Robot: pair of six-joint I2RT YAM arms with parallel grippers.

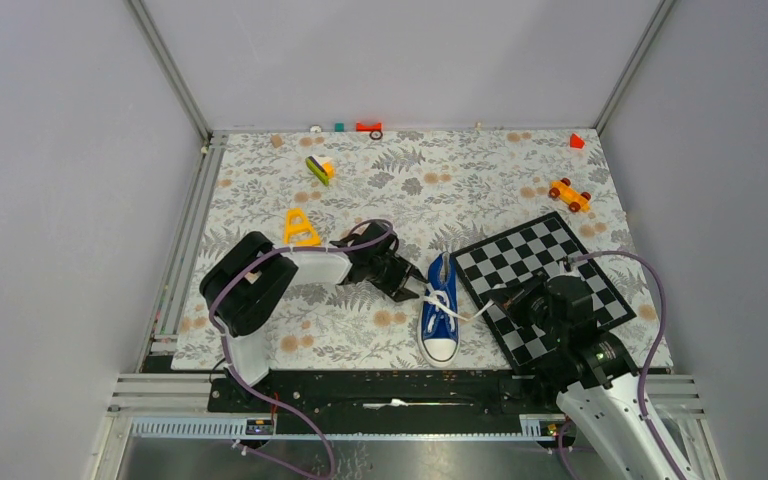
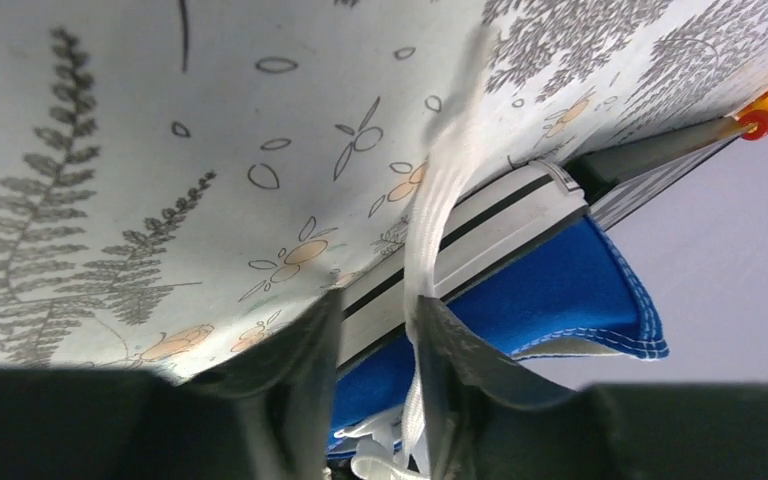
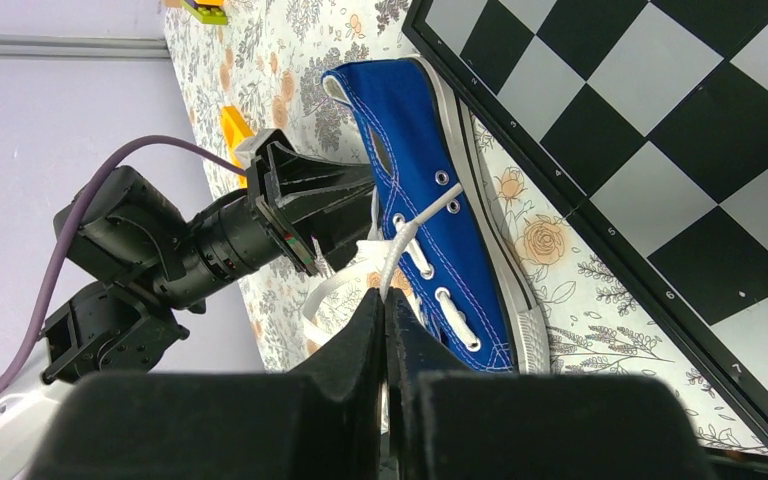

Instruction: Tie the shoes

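A blue sneaker [image 1: 437, 318] with a white toe cap lies pointing to the table's front edge. My left gripper [image 1: 420, 288] is at the shoe's left side, its fingers apart. In the left wrist view a white lace [image 2: 430, 220] runs upward past that gripper's right finger [image 2: 445, 365], close against it; the lace's far end is blurred. My right gripper is shut on the white lace [image 3: 394, 262], which shows at its fingertips. From there the lace sags back to the shoe in the top view. A loose loop of lace [image 3: 322, 300] hangs beside the left gripper.
A checkered board [image 1: 516, 258] lies right of the shoe, under the right arm. Toys include a yellow letter A [image 1: 300, 228] behind the left arm and an orange car [image 1: 569, 195] at back right. The back middle of the table is free.
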